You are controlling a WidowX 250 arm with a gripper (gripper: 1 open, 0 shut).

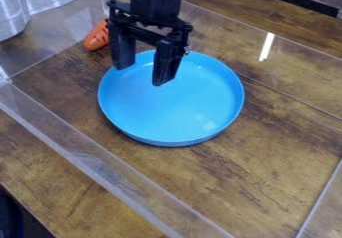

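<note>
My black gripper (144, 62) hangs over the back-left part of a round blue plate (174, 108), its fingers spread open with nothing seen between them. An orange carrot-like object (98, 35) lies to the left of the gripper, partly hidden behind it, outside the plate. The plate looks empty where it shows.
Clear plastic sheeting or edging (80, 162) runs along the left side of the wooden table. The table to the right and front of the plate is clear.
</note>
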